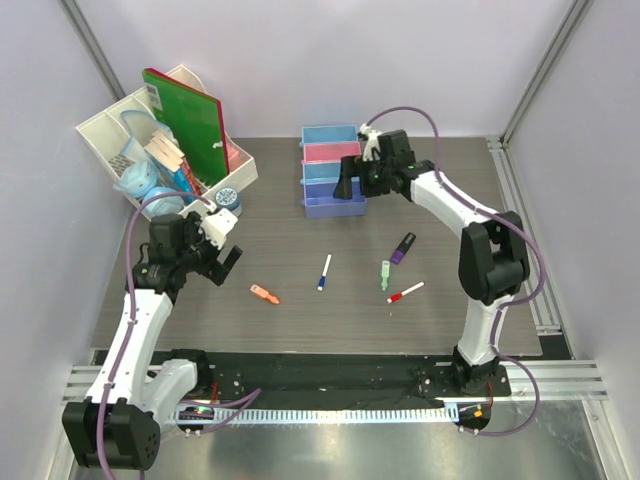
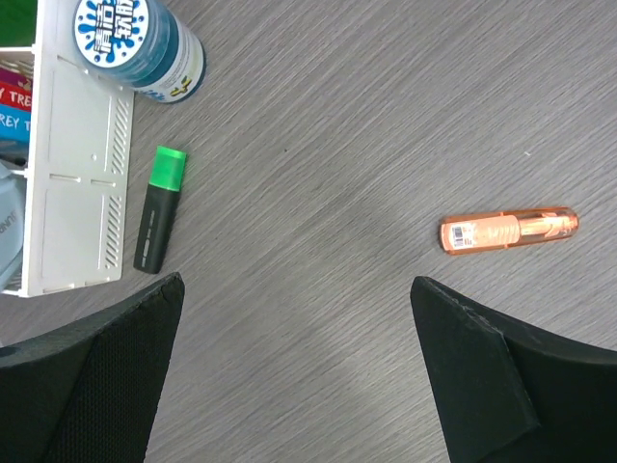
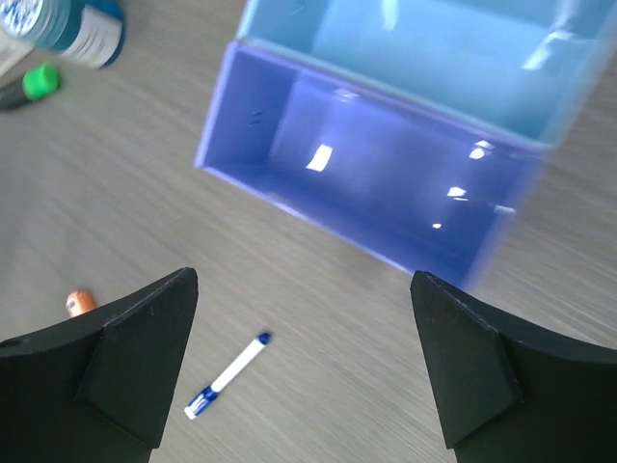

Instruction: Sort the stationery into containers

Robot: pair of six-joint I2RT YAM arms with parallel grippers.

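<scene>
My left gripper [image 1: 221,264] stands open above the table, between the white organizer [image 2: 72,203] and an orange pen-like item [image 2: 506,230]; a green-capped highlighter [image 2: 158,217] lies beside the organizer. My right gripper [image 1: 350,176] is open over the purple bin [image 3: 362,164], in a column of blue and pink bins [image 1: 330,150]. A white-and-blue marker [image 1: 325,270], a light green item [image 1: 385,275], a dark purple item [image 1: 403,248] and a red-and-white marker [image 1: 405,292] lie loose on the table.
A green board [image 1: 190,125] and packed supplies fill the organizer at the back left. A blue jar [image 2: 140,53] stands beside it. The table [image 1: 260,330] is clear between the scattered items.
</scene>
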